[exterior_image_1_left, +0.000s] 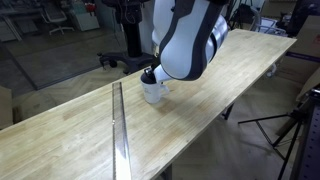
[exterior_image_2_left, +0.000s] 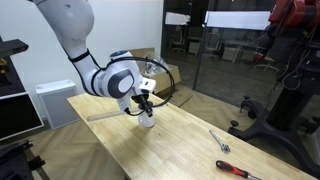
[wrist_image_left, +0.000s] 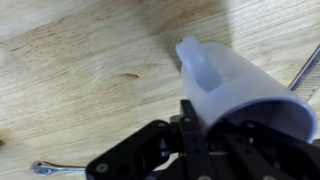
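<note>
A white mug (wrist_image_left: 228, 78) fills the middle right of the wrist view, its handle (wrist_image_left: 187, 47) pointing toward the top. My gripper is shut on the mug's wall near the rim. Exterior view 1 has the mug (exterior_image_1_left: 152, 93) close over the wooden table, with the dark gripper (exterior_image_1_left: 149, 76) at its upper edge. From the other side, in exterior view 2, the mug (exterior_image_2_left: 146, 119) sits just under the arm. Whether its base touches the table I cannot tell. The mug hides most of the fingertips.
A long metal ruler (exterior_image_1_left: 120, 130) lies left of the mug on the table (exterior_image_1_left: 65, 130). A wrench (exterior_image_2_left: 218, 140) and a red-handled screwdriver (exterior_image_2_left: 234, 169) lie well apart from it. Broad bare wood surrounds the mug. An office chair (exterior_image_1_left: 130, 40) stands beyond the table edge.
</note>
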